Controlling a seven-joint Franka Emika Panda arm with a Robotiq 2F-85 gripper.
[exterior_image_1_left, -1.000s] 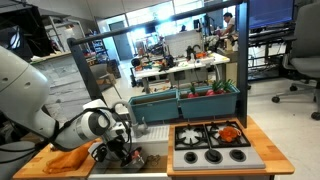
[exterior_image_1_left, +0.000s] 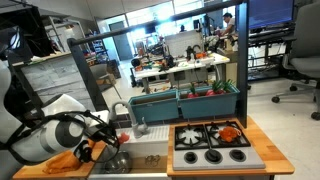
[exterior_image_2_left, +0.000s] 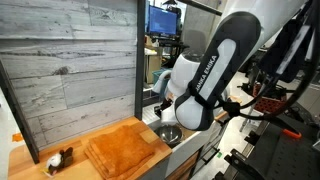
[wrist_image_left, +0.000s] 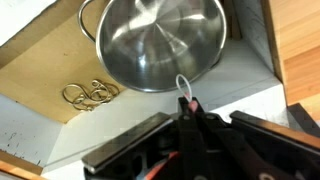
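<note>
In the wrist view a shiny metal pot (wrist_image_left: 160, 45) with a wire-like side handle lies ahead of my gripper. The fingers are drawn together. A thin whitish loop (wrist_image_left: 181, 82) sticks out at their tips, and something red (wrist_image_left: 164, 168) shows lower down by the fingers; I cannot tell whether either is gripped. From the other side, the pot (exterior_image_2_left: 170, 133) sits in the sink, with the white arm (exterior_image_2_left: 193, 88) over that area. The arm partly hides the gripper in both exterior views.
Keys (wrist_image_left: 90, 95) lie beside the pot in the sink. An orange cloth (exterior_image_2_left: 118, 150) covers part of the wooden counter. A stove (exterior_image_1_left: 212, 146) stands right of the sink, and blue bins (exterior_image_1_left: 207, 101) line the back. The faucet (exterior_image_1_left: 121, 108) rises behind the sink.
The arm has drawn back to the left and its gripper has moved left from over the sink's middle. More of the sink and pot is uncovered in the first exterior view.
</note>
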